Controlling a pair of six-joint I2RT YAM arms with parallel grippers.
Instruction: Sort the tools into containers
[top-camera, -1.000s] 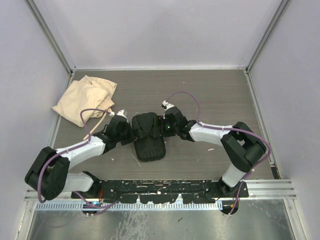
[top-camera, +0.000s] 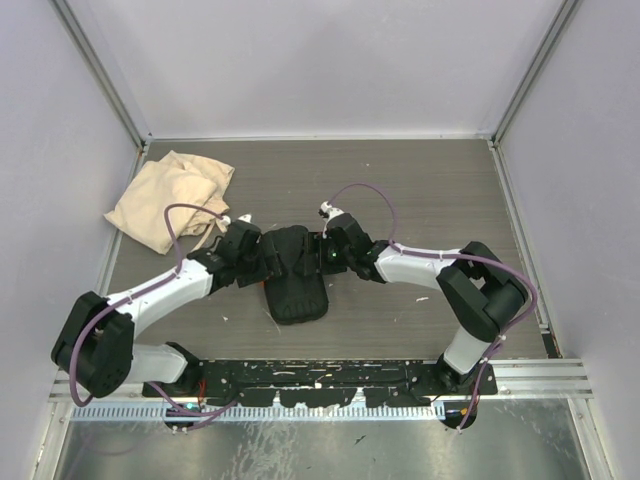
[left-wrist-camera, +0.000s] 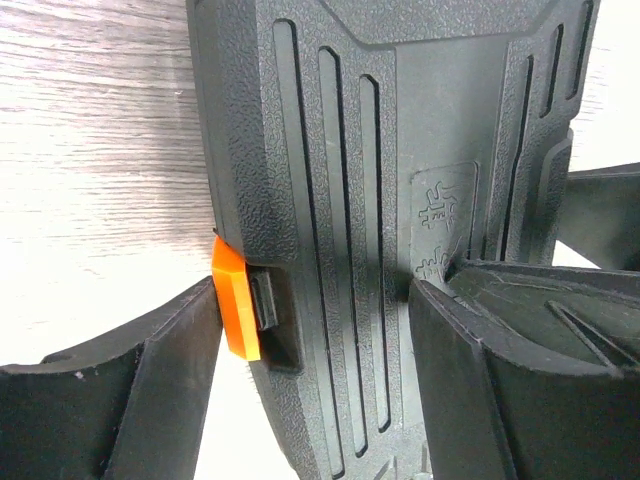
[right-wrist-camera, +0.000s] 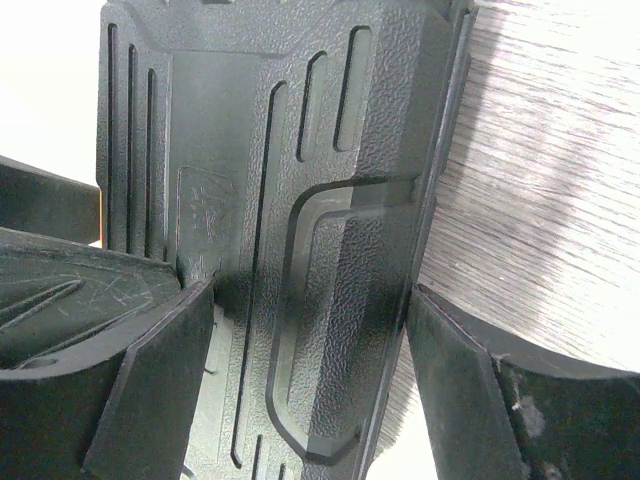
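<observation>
The black tool case (top-camera: 297, 300) lies on the table between both arms, its ribbed lid up. An orange latch (left-wrist-camera: 235, 305) shows on its left side in the left wrist view. My left gripper is spread over the case's left part, one finger (left-wrist-camera: 165, 380) outside by the latch and the other over the lid. The right gripper is spread over the opposite edge, one finger (right-wrist-camera: 150, 390) above the lid and the other outside. Both stand open. Whether the fingers touch the case, I cannot tell. Nothing inside the case shows.
A folded beige cloth bag (top-camera: 172, 198) with a strap lies at the back left. Bare grey table (top-camera: 420, 190) stretches behind and to the right of the case. Pale walls close off the sides and the back.
The case has shifted slightly to the left, and the right gripper with it. My left gripper has come a little further right over the case, and a bit of orange now shows at the case's left edge.
</observation>
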